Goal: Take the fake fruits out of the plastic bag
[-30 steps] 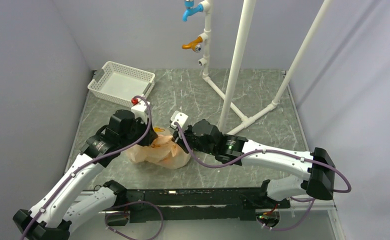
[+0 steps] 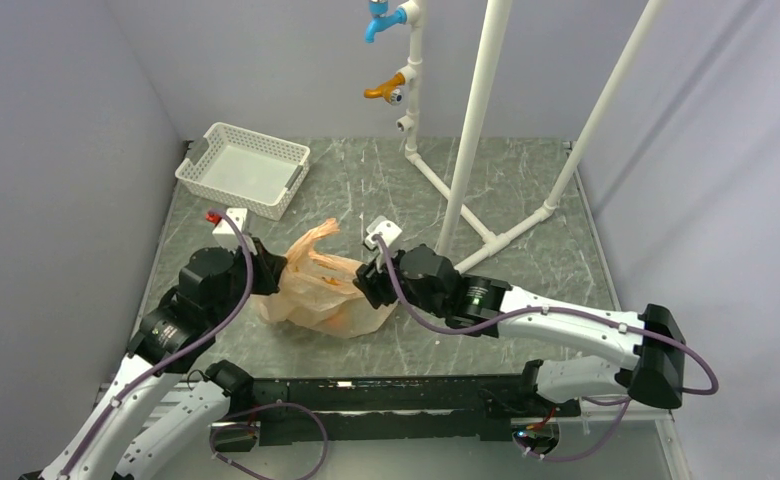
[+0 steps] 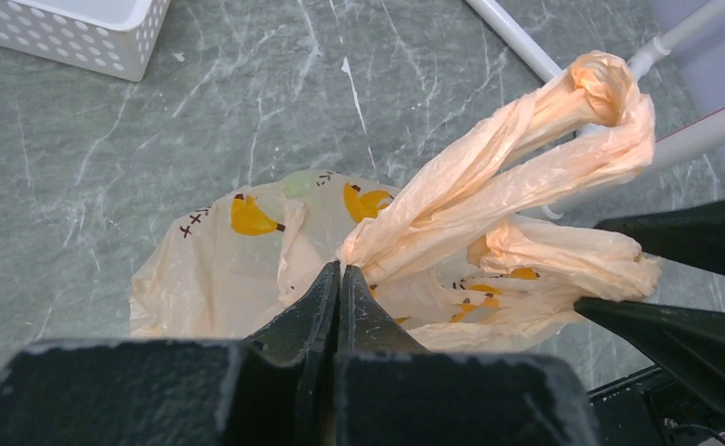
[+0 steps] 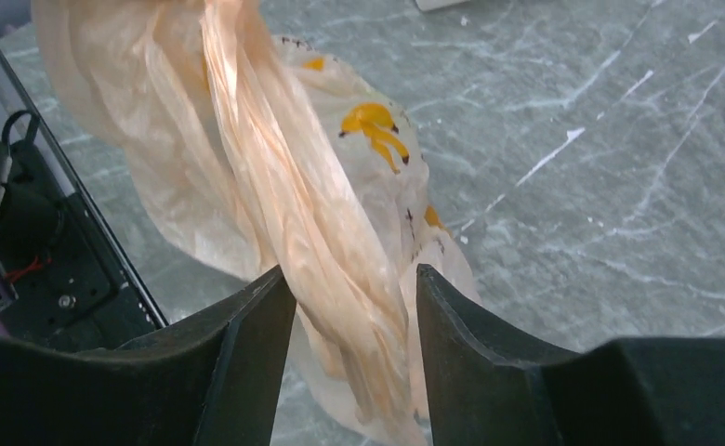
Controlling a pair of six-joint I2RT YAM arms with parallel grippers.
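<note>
The thin, peach-tinted plastic bag [image 2: 318, 300] with printed orange bananas lies on the grey marbled surface between my two arms. At its left side my left gripper is shut on a twisted strand of the bag. A looped handle [image 3: 573, 121] of that strand rises to the right in the left wrist view. My right gripper stands open at the bag's right side, a loose bunched strand [image 4: 326, 269] running between its parted fingers. A faint orange tint [image 2: 338, 320] shows through the bag; the fruits themselves are hidden or too unclear to tell.
A white perforated basket [image 2: 298, 186] sits behind the left arm. White pipes [image 2: 506, 240] stand on the surface to the right, with blue and orange taps [image 2: 386, 92] at the back. Bare surface lies behind the bag.
My left gripper moved left. My right gripper has shifted slightly right.
</note>
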